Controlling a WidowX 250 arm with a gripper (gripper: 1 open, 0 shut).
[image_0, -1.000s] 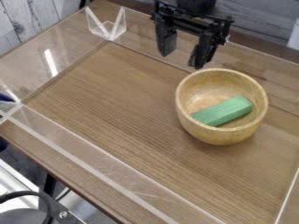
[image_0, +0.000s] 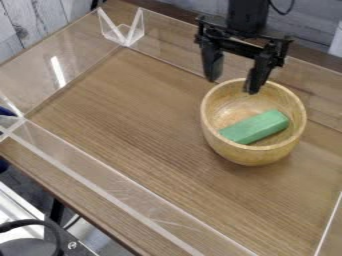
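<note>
My black gripper (image_0: 234, 70) hangs above the back rim of a light wooden bowl (image_0: 214, 120), its two fingers spread wide open. A green block (image_0: 254, 129) lies inside the bowl, toward its front right.
The wooden table (image_0: 107, 140) is largely clear to the left. A small clear plastic object (image_0: 122, 28) sits at the back left. A black round fixture (image_0: 34, 240) is at the lower left corner.
My gripper has moved down and toward the right, closer to the bowl. The bowl and green block look unmoved.
</note>
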